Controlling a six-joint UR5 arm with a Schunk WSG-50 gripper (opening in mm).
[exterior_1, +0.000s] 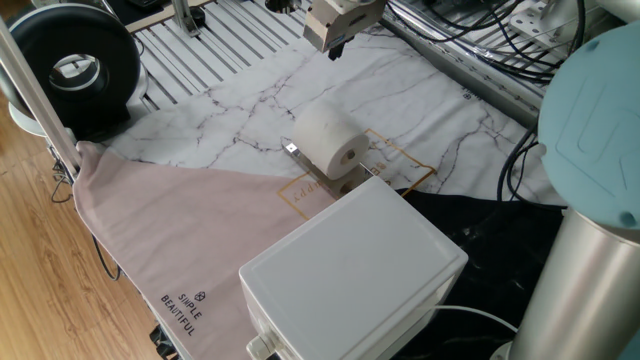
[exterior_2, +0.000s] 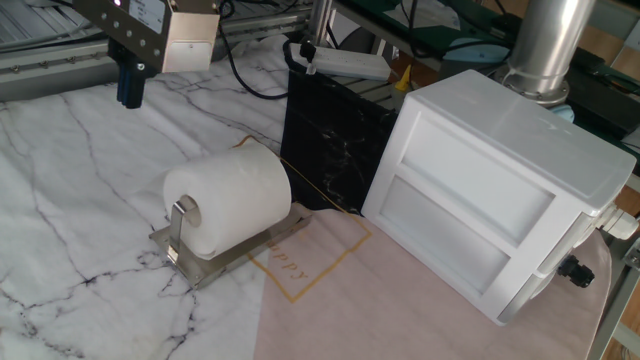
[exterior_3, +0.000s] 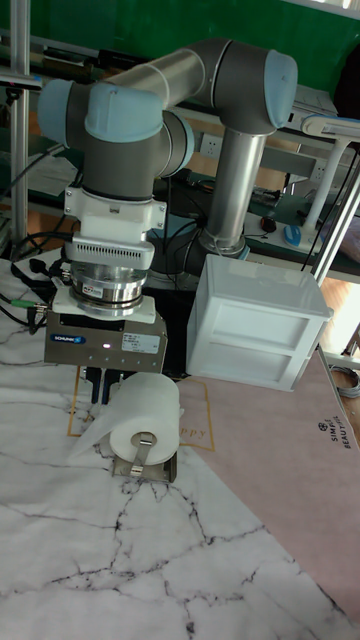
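A white paper roll (exterior_2: 235, 205) lies on its side on a metal holder (exterior_2: 205, 268), its core around the holder's bent arm. In exterior view 3 a loose flap of paper (exterior_3: 98, 429) sticks out to the left of the roll. My gripper (exterior_2: 130, 90) hangs above the marble-patterned cloth, apart from the roll, its dark fingers pointing down. From exterior view 1 it appears at the top edge, beyond the roll. The fingers look close together, but how far apart they stand is unclear. No object shows between them.
A white drawer box (exterior_1: 355, 270) stands close to the holder, towards the arm's base. Cables (exterior_1: 490, 30) lie along the rail behind the cloth. The marble part of the cloth (exterior_2: 75, 200) is clear on the side away from the box.
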